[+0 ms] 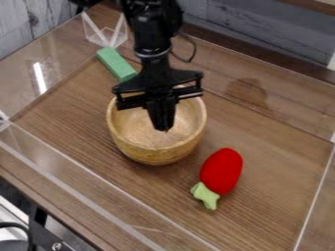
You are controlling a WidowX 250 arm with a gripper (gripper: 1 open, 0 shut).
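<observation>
My black gripper (161, 120) hangs low over the wooden bowl (149, 147), its fingertips inside the rim's outline; it is shut, with nothing visible between its fingers. A green block (114, 63) lies on the table behind the arm at upper left. A red object with a pale green end (221, 175), like a toy vegetable, lies right of the bowl toward the front.
The wooden table (268, 118) is clear at right and at front left. A clear plastic item (102, 29) stands at the back left, near the grey wall.
</observation>
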